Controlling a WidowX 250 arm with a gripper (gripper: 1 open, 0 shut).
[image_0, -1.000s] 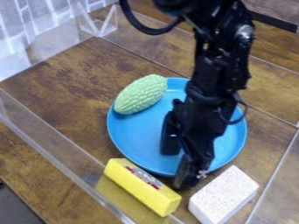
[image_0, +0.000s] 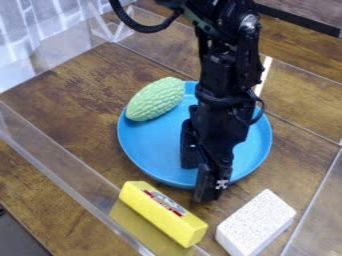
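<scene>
My black gripper (image_0: 207, 172) hangs over the blue plate (image_0: 147, 140), its fingertips low near the plate's front edge and spread apart, with nothing visible held between them. A green corn-like object (image_0: 155, 103) lies on the plate's back left. A yellow block (image_0: 162, 213) with a label lies in front of the plate, and a white block (image_0: 254, 223) lies at the front right. Part of the plate is hidden behind the arm.
The wooden surface (image_0: 67, 100) is bare at the left and behind the plate at the right. Clear edges run along the left and right sides of the view.
Since a second ago the arm and gripper have shifted slightly, and the plate sits a little further left. Over the last second little has changed.
</scene>
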